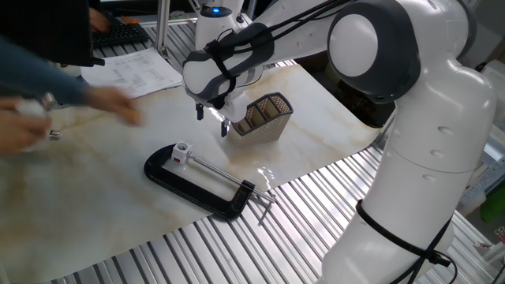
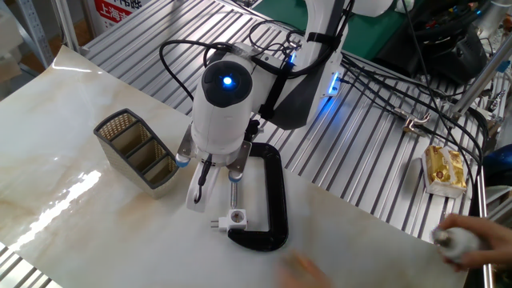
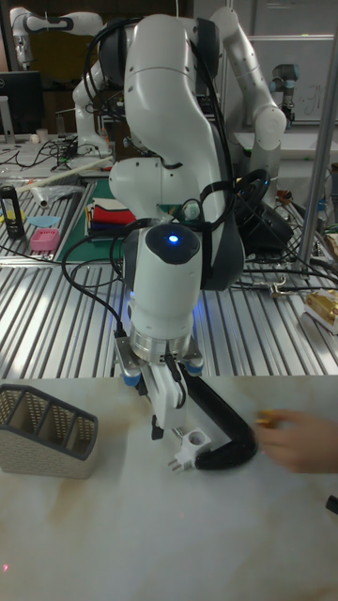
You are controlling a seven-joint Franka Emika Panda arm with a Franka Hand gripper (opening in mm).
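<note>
My gripper [image 1: 211, 119] hangs above the marbled sheet, open, its two dark fingertips apart with nothing visible between them. Below it lies a black G-clamp [image 1: 189, 189] with a metal screw bar. A small white plug adapter [image 2: 236, 218] rests against the clamp's end, its pins pointing outward. Beside the gripper stands a beige-grey compartment organizer [image 2: 138, 152], which looks empty. In exterior view 3 the clamp [image 3: 225, 425] and adapter [image 3: 190, 448] lie just to the right of the gripper.
A person's blurred hand [image 1: 114, 102] reaches over the sheet; the other hand holds a white bulb [image 2: 458, 243]. Papers [image 1: 132, 72] lie at the back. A gold-wrapped block [image 2: 444, 170] sits on the slatted metal table. Much of the sheet is bare.
</note>
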